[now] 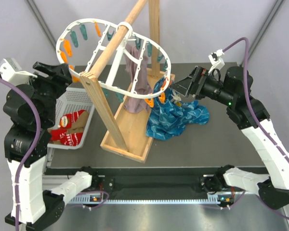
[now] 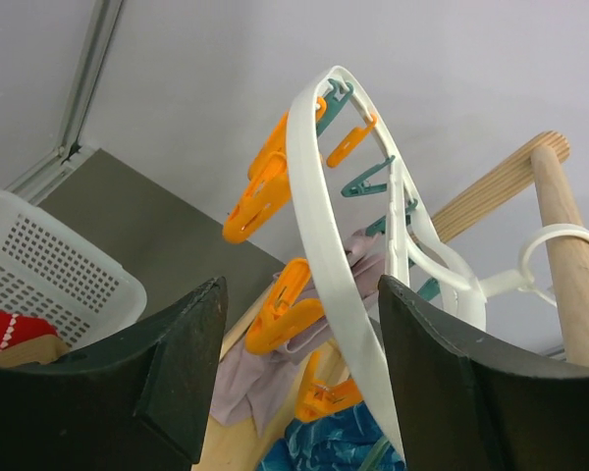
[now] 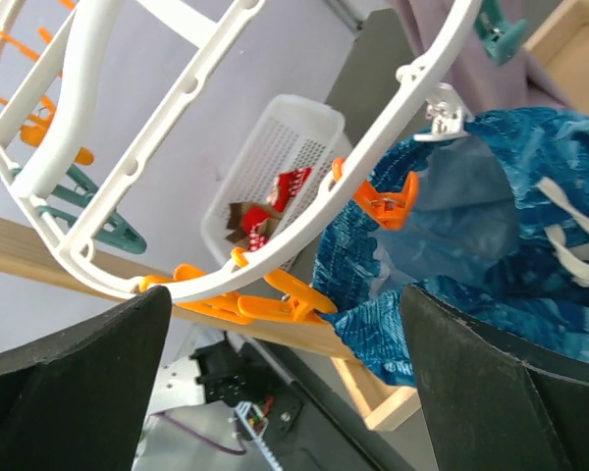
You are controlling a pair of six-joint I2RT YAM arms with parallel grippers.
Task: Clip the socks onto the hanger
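Note:
The white clip hanger (image 1: 108,88) hangs on the wooden frame, with orange and teal clips. Red-and-tan socks (image 1: 72,138) lie in the white basket (image 1: 85,126) at the left. My left gripper is beside the hanger's left end; the white rim (image 2: 327,235) and orange clips show between its part-open fingers in its wrist view, and whether it touches them is unclear. My right gripper stands open at the hanger's right end, with orange clips beyond its fingers.
Blue patterned swim shorts (image 1: 171,118) and mauve cloth (image 1: 139,86) hang or lie around the wooden base (image 1: 123,148). The grey tabletop (image 1: 221,139) is clear at the right.

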